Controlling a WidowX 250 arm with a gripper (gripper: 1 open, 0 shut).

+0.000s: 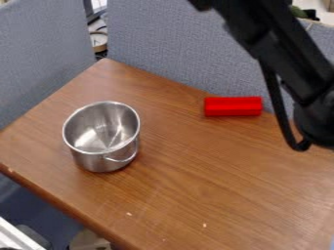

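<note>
A red cylinder (232, 106) lies on its side on the wooden table (209, 176), toward the back right. A steel pot (102, 137) with a handle stands at the left of the table. The black arm fills the upper right with a cable hanging from it; its gripper is outside the frame or hidden, so its fingers cannot be seen.
Grey padded walls (156, 39) border the table at the back and left. The middle and front of the table are clear.
</note>
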